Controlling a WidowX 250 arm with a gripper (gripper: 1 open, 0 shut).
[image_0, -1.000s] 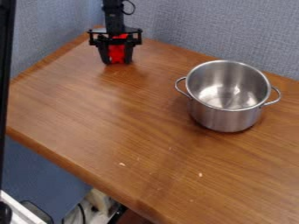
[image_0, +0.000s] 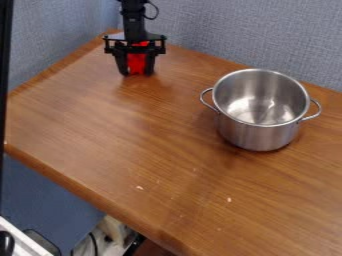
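At the back of the wooden table, my black gripper (image_0: 135, 62) is lowered around a small red object (image_0: 138, 55), shut on it. The fingers cover much of the object, so its shape is hard to tell. It appears to be at tabletop height.
A steel pot (image_0: 257, 120) with two side handles stands on the right of the table. The front and middle of the table are clear. Grey padded walls rise behind and to the left, and some cables lie below at the lower left.
My gripper and the red object have shifted very slightly to the right. The pot has not moved.
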